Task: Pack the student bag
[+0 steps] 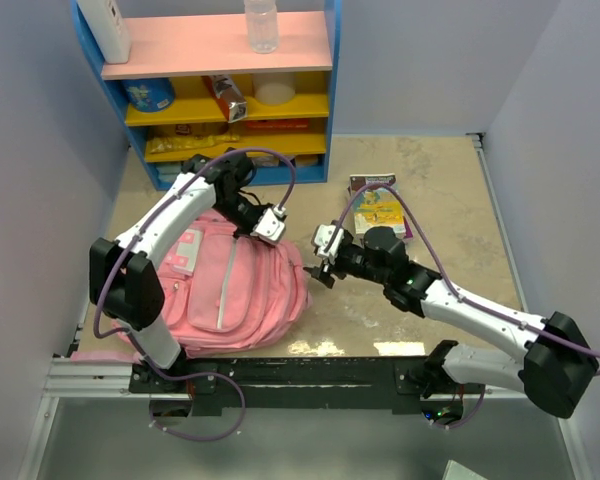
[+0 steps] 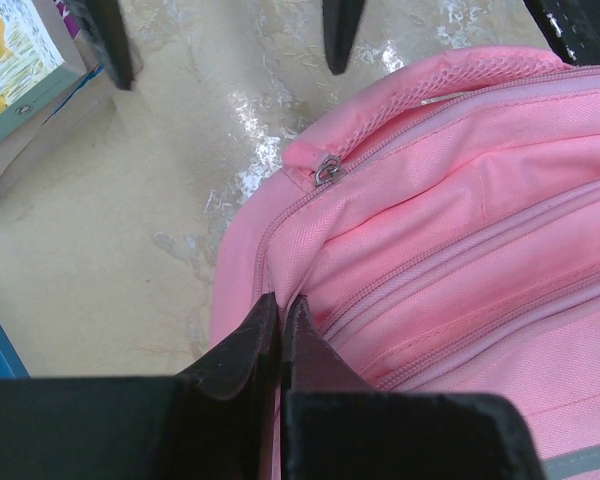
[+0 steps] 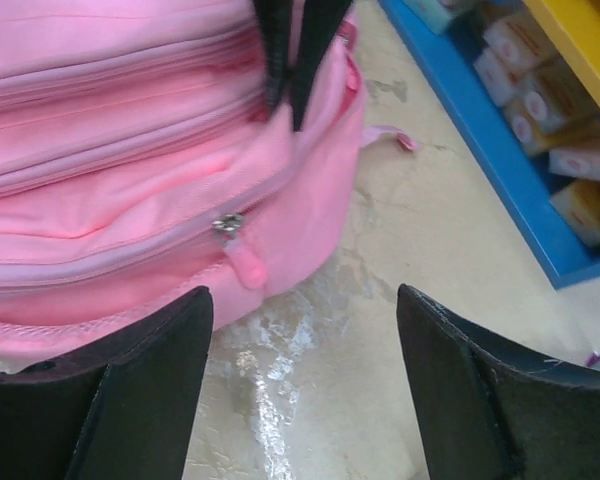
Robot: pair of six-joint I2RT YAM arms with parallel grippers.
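Note:
The pink bag (image 1: 230, 275) lies on its back on the left of the table, its zippers running along the right side. My left gripper is shut on a fold of its fabric at the upper right edge. Just off the bag's right edge, my right gripper stands part open with nothing between its fingers. Ahead of it, a zipper pull (image 3: 245, 262) with a pink tab hangs from the bag's edge, and it shows between the two fingers in the right wrist view. The books (image 1: 378, 210) lie at the back right of the table.
A blue shelf (image 1: 333, 90) with yellow boards stands at the back, holding a clear bottle (image 1: 262, 25), a blue can (image 1: 149, 94) and boxes. Bare table (image 1: 450, 240) stretches out to the right.

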